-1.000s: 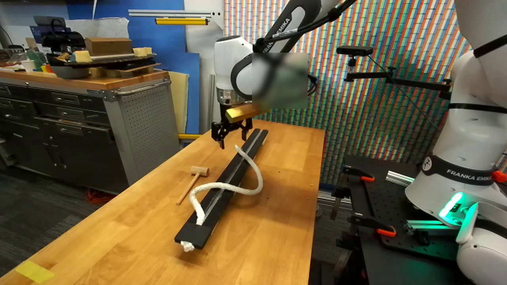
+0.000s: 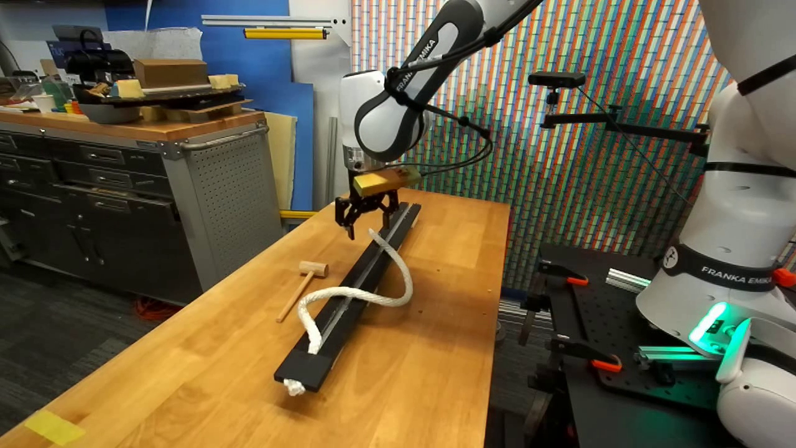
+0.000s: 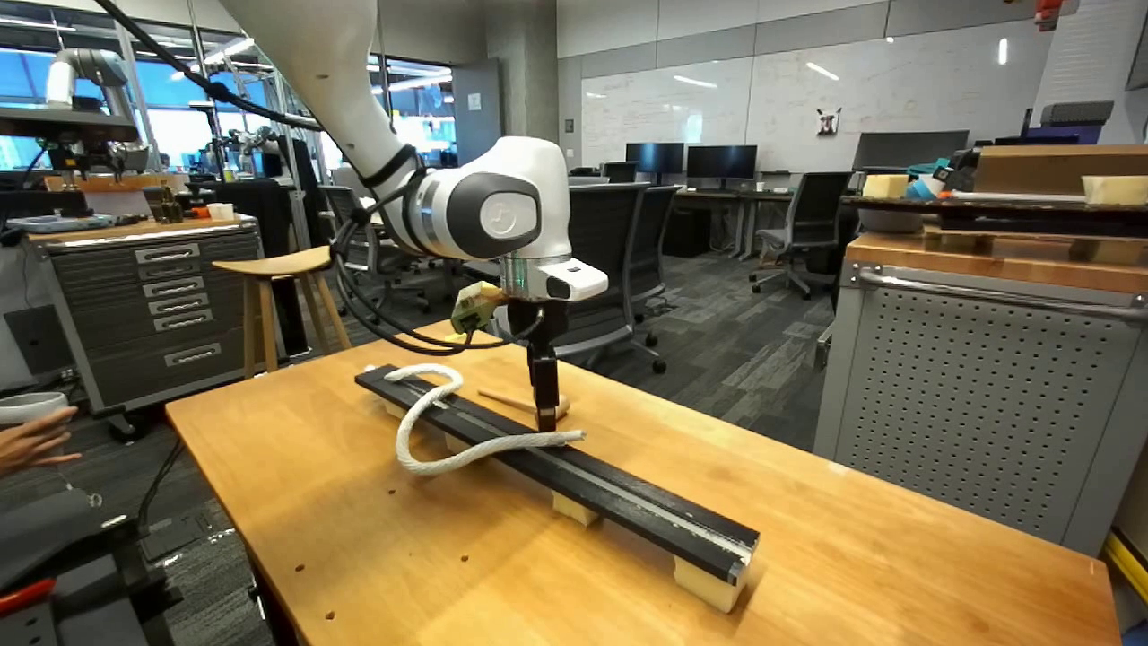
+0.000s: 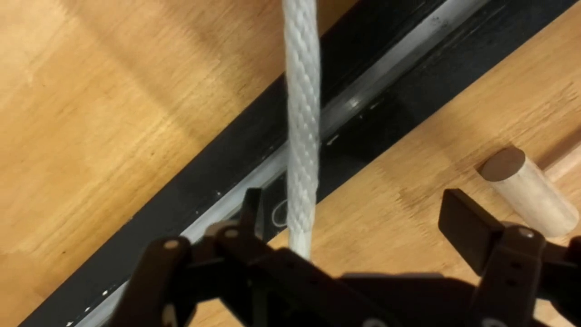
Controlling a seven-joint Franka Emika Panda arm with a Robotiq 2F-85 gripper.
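Note:
A white braided rope (image 2: 358, 294) lies in an S-curve across a long black grooved rail (image 2: 303, 366) on the wooden table. One rope end goes through the rail's near end in exterior view 1, with a frayed tip below. The free end (image 3: 568, 437) crosses the rail and reaches just past its edge. My gripper (image 2: 369, 230) hangs above this free end, fingers pointing down and spread open. In the wrist view the rope (image 4: 302, 125) runs down towards the gripper, nearer the left finger. Its tip is partly hidden behind the gripper body.
A wooden mallet (image 2: 302, 287) lies on the table beside the rail, its head (image 4: 529, 190) near the right finger in the wrist view. Pale blocks (image 3: 707, 582) prop the rail up. The table (image 2: 440, 358) is otherwise largely clear.
The gripper has come slightly lower and a little to the right in exterior view 1, with the arm tilting along. Rope, rail and mallet lie as before.

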